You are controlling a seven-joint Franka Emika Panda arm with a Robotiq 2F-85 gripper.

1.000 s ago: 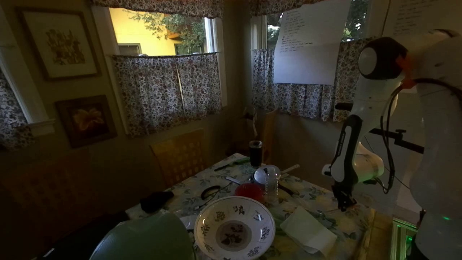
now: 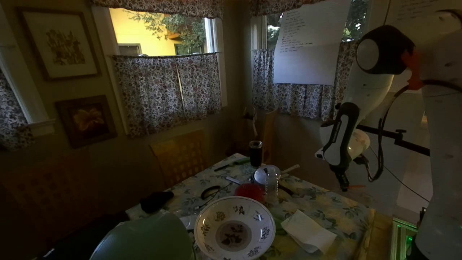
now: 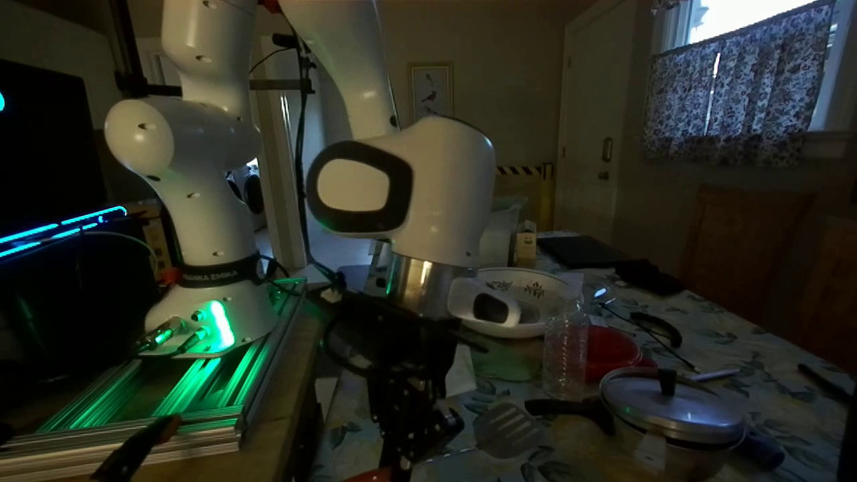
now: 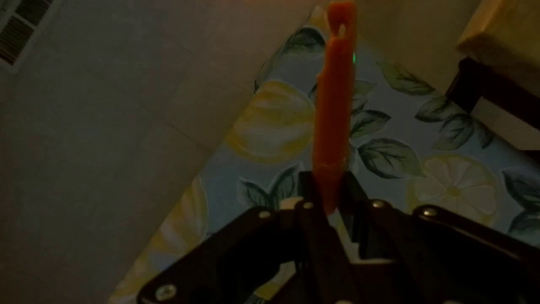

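Observation:
My gripper is shut on an orange handle (image 4: 334, 106), which points away from its fingers and has a hole near its far end. In exterior view 1 the gripper (image 2: 345, 186) hangs above the table's right edge, with the orange handle (image 2: 357, 186) sticking out to the right. A slotted spatula head (image 3: 507, 430) shows beside the gripper in exterior view 2, roughly in line with a bit of orange handle (image 3: 369, 475). The dark gripper hides how these two parts join.
On the flowered tablecloth stand a patterned bowl (image 2: 234, 203), a clear bottle (image 2: 271, 184), a red dish (image 2: 249, 192) and a lidded pot (image 3: 673, 410). White paper (image 2: 308, 231) lies by the bowl. A dark glass (image 2: 256, 154) is at the far corner.
The gripper has risen from near the table's right edge, and the forearm has shifted slightly left in exterior view 1. The orange handle now shows clearly at its tip. The tableware has stayed put.

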